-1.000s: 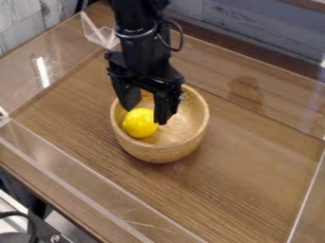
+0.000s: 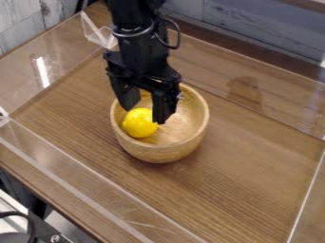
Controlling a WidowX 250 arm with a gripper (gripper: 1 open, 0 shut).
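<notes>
A light wooden bowl [image 2: 184, 138] sits in the middle of the table, with a small yellow object [image 2: 139, 124] inside, at its left side. My black gripper [image 2: 147, 98] hangs over the bowl, open, its two fingers spread to either side above the yellow object, nothing held between them.
The wooden tabletop [image 2: 241, 190] is mostly bare to the right and front. A grey panelled wall runs along the back. Something clear or white lies at the left edge, and a black cable shows in the bottom left corner.
The upper part of my arm has shifted slightly to the left; the bowl and yellow object look unmoved.
</notes>
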